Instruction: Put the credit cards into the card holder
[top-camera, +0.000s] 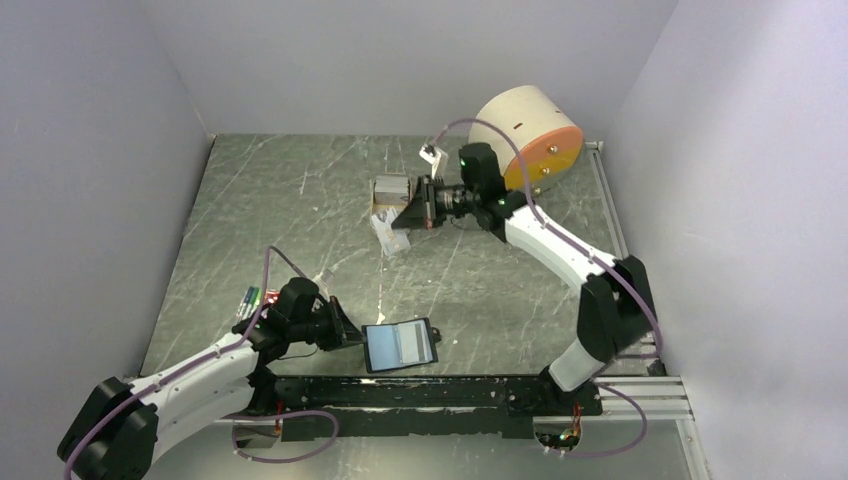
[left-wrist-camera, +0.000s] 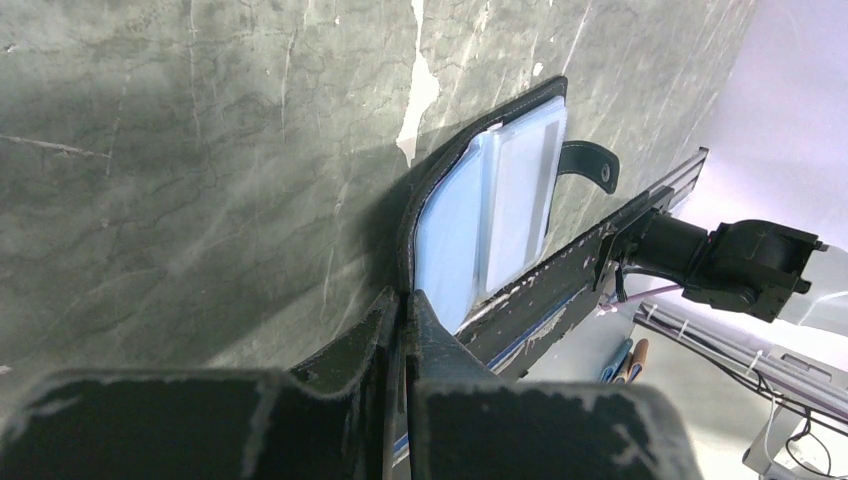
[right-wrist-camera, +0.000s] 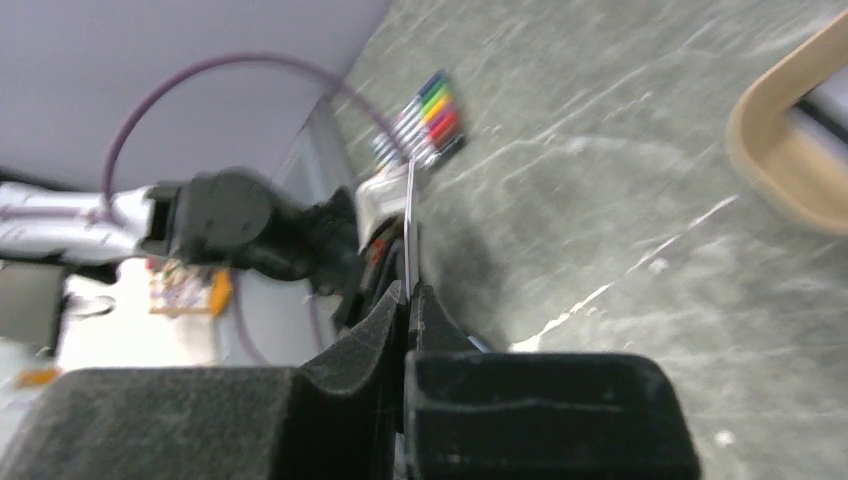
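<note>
The open card holder (top-camera: 400, 345), black with clear bluish sleeves, lies near the table's front edge. My left gripper is shut on its left edge; the strap sticks out on the far side. Toward the back of the table, my right gripper (top-camera: 395, 226) is shut on a pale card (top-camera: 391, 238). In the right wrist view this card (right-wrist-camera: 410, 225) appears edge-on as a thin upright line between the fingertips. Behind it stands a tan box (top-camera: 376, 208) containing grey cards (top-camera: 392, 188), partly covered from above by the held card.
Coloured markers (right-wrist-camera: 436, 112) lie at the table's left, beside the left arm. A large white cylinder (top-camera: 515, 112) with an orange end sits at the back right. Clear tabletop (top-camera: 400, 282) separates the box from the card holder.
</note>
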